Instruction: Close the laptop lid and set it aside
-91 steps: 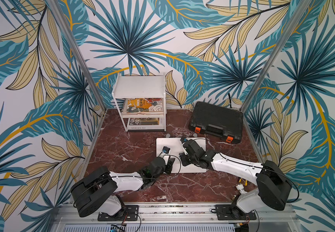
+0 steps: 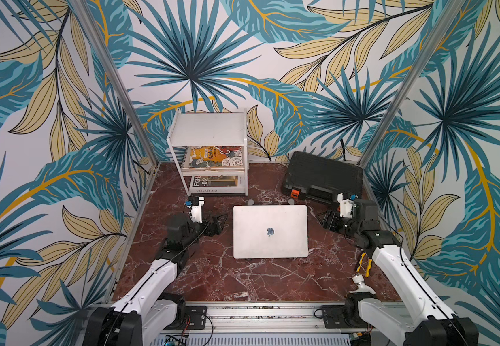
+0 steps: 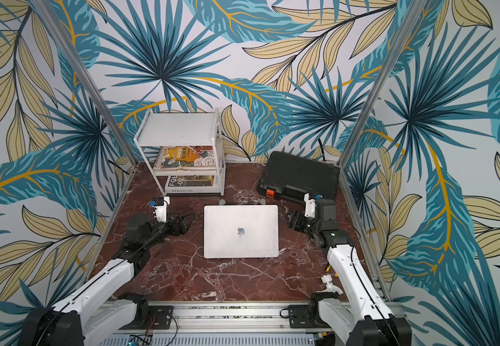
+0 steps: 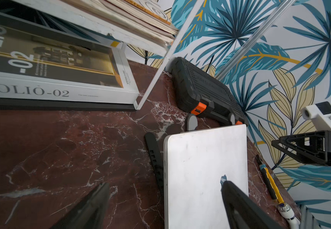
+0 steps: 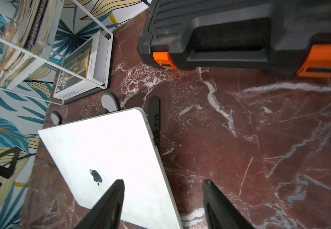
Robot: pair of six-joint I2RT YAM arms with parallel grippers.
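The silver laptop [image 2: 270, 242] lies with its lid down in the middle of the table, logo up. My left gripper [image 2: 219, 223] is just off its left side, raised, with nothing between its fingers; my right gripper [image 2: 324, 219] is off its right side, likewise empty. In each wrist view the two blurred fingertips stand well apart at the bottom edge, over or beside the laptop [image 4: 199, 168].
A white shelf rack [image 2: 206, 127] with books stands at the back left; a black tool case [image 2: 322, 178] sits at the back right. A dark stand [image 5: 154, 118] is partly under the laptop. Pliers [image 4: 272, 183] lie near the right edge.
Both grippers have moved outward from over the laptop to its two sides, the arms straightening. The laptop has stayed in place.
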